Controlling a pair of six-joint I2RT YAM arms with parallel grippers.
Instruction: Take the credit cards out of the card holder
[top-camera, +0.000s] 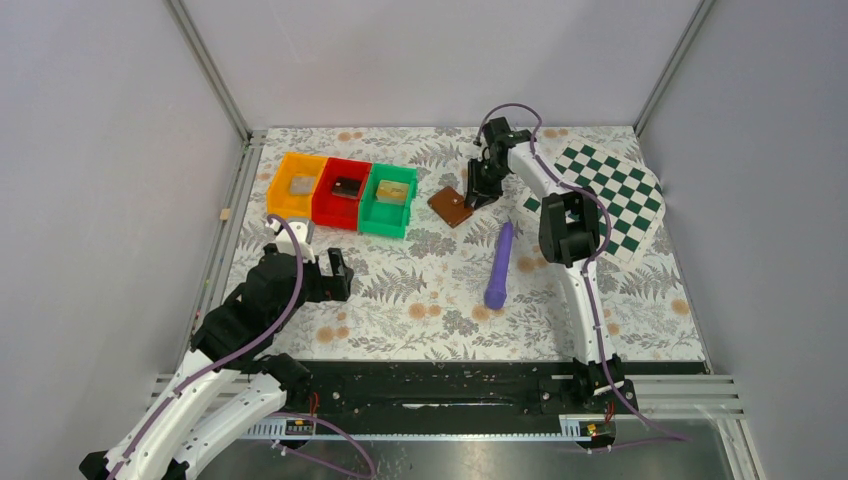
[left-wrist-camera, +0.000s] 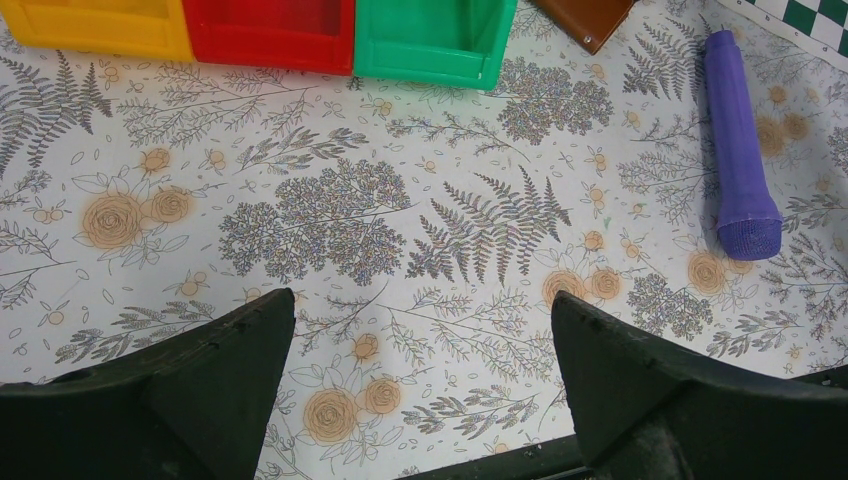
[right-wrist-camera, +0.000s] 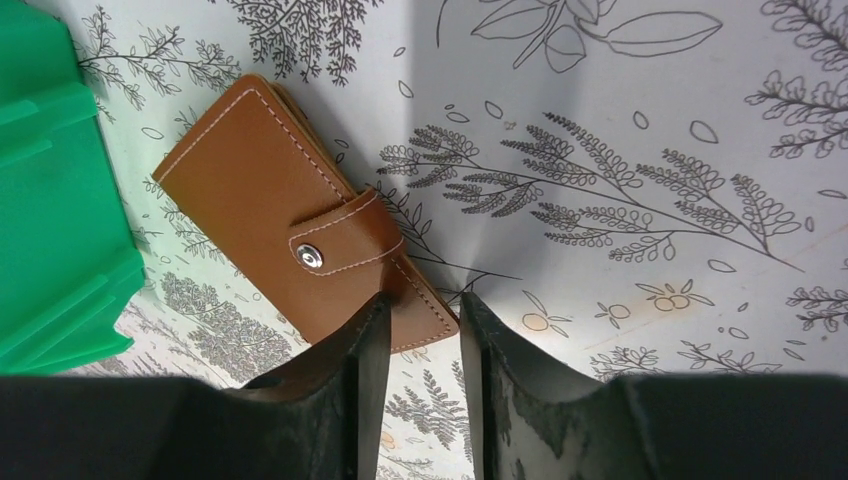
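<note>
The brown leather card holder (top-camera: 448, 207) lies flat on the patterned cloth, right of the green bin. In the right wrist view the holder (right-wrist-camera: 265, 210) has its strap snapped shut, so any cards inside are hidden. My right gripper is at its lower right corner, fingers partly open with a narrow gap. One finger (right-wrist-camera: 374, 335) overlaps the holder's lower part; the other stands just beyond its corner. Whether they touch it, I cannot tell. Far off on the left, my left gripper is wide open with only cloth between its fingers.
Yellow (top-camera: 291, 208), red (top-camera: 333, 212) and green (top-camera: 381, 220) bins stand joined left of the holder, each with something flat inside. A purple microphone (top-camera: 499, 265) lies in front. To the right is a green checkered board (top-camera: 630, 200). Bare cloth fills the front middle.
</note>
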